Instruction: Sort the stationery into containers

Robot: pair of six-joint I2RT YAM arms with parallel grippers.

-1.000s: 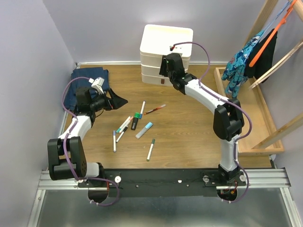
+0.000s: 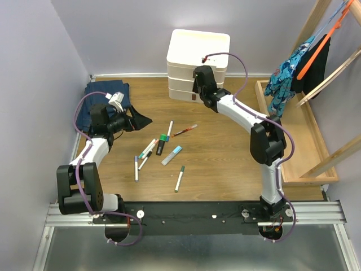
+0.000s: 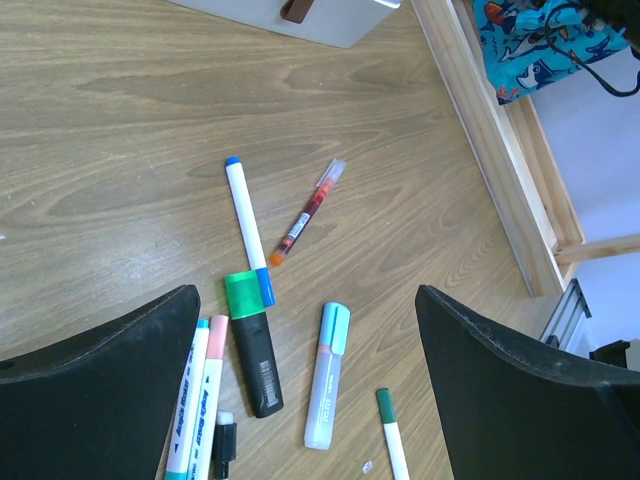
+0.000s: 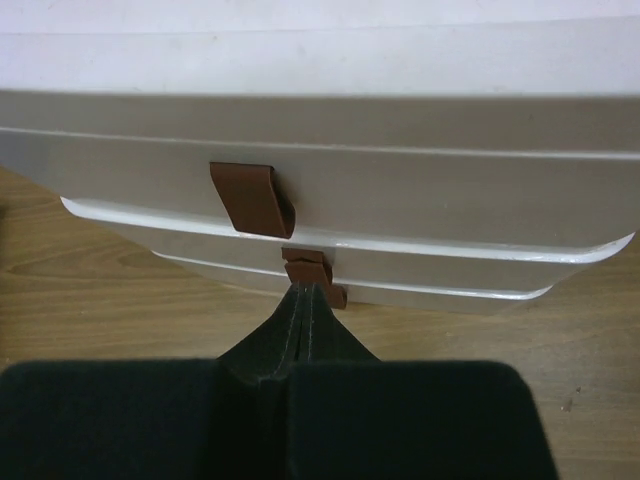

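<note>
A stack of white containers [image 2: 197, 45] with brown latches [image 4: 250, 198] stands at the back. My right gripper is shut, empty, at the stack's front; in the right wrist view its tips appear by a lower latch. My left gripper [image 2: 142, 121] hangs open over the left side, nothing between its fingers. Several pens and markers lie loose on the table: a black marker with green cap [image 3: 256, 360], a blue-capped pen [image 3: 246, 215], an orange-ended pen [image 3: 307, 212], a light-blue highlighter [image 3: 324, 395], a green-capped pen [image 2: 180, 179] and others.
A folded dark blue cloth [image 2: 93, 90] lies at the back left. A wooden rack [image 2: 307, 179] with hanging clothes stands on the right. The table's centre right is clear.
The right arm has shifted slightly at the container stack's front. The left arm and the stationery are unchanged.
</note>
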